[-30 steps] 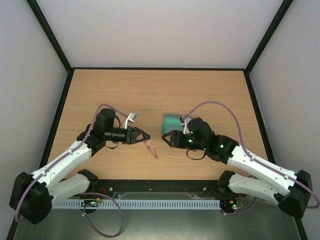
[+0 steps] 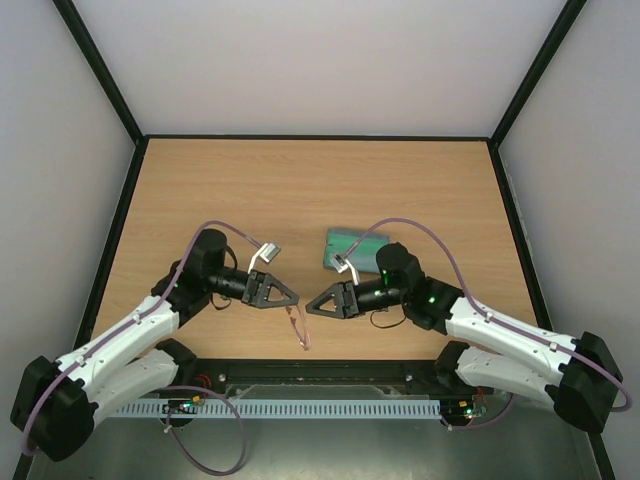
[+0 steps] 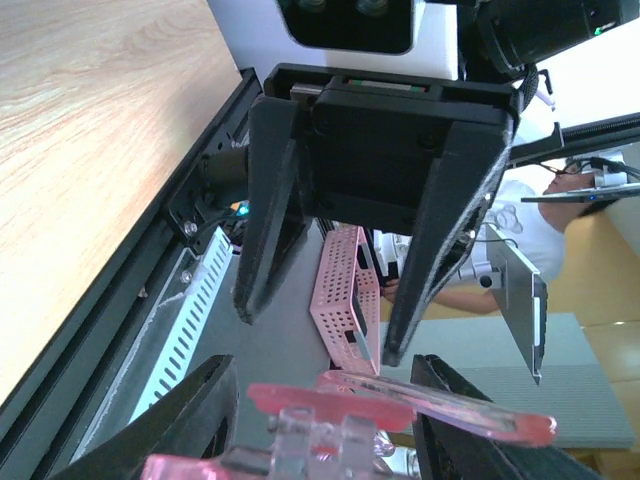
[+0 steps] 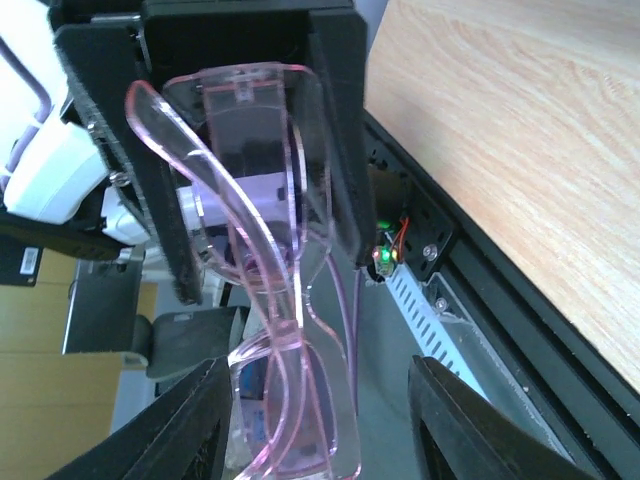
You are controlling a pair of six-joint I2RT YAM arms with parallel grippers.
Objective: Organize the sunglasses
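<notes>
Pink-rimmed clear sunglasses [image 2: 299,325] hang below the tip of my left gripper [image 2: 296,300], which holds them between its parted fingers. In the left wrist view, the sunglasses [image 3: 330,405] lie across the space between its fingers. My right gripper [image 2: 309,308] faces the left one from close by. Its fingers [image 4: 200,425] stand apart in the right wrist view, with part of the sunglasses [image 4: 288,338] hanging in front of and between them; no grip by it shows. A teal case [image 2: 345,240] lies on the table behind the right gripper, partly covered by the arm.
The wooden table [image 2: 300,180] is bare at the back and on both sides. Both grippers hover near its front edge, behind the dark rail [image 2: 320,370]. A purple cable [image 2: 420,228] loops along the right arm.
My right gripper has moved left, closing the distance to the left gripper. The left gripper has lowered slightly, and the sunglasses now hang more upright. More of the teal case shows than one second ago.
</notes>
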